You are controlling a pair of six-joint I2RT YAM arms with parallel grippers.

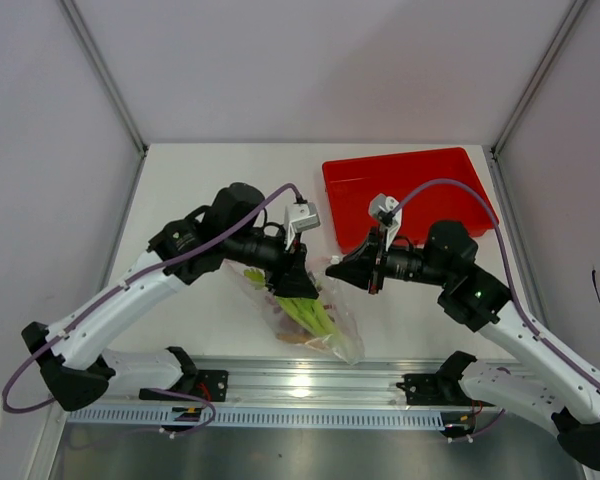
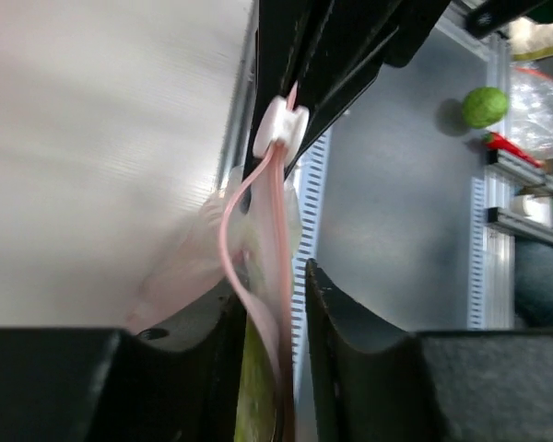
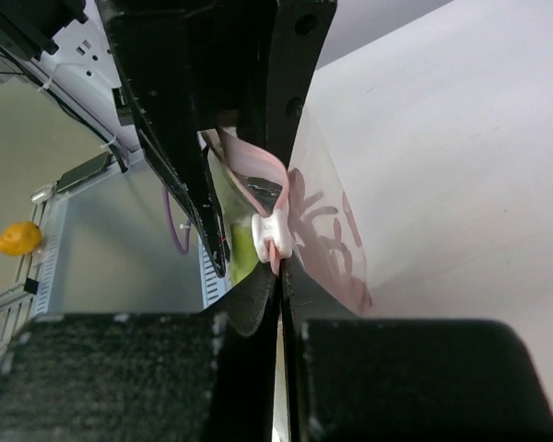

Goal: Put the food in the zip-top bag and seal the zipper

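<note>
The clear zip bag (image 1: 330, 330) holding green celery (image 1: 310, 315) lies between both arms. In the right wrist view, my right gripper is shut on the bag's pink zip edge, right by the white zipper slider. My left gripper (image 1: 292, 285) is part open around that pink zip strip (image 2: 275, 258), which runs down between its fingers in the left wrist view. The slider also shows in the left wrist view, just outside the right gripper's fingertips at the end of the strip.
An empty red bin (image 1: 400, 180) sits at the back right of the white table. The table ends in a metal rail (image 1: 300, 375) at the front, just below the bag.
</note>
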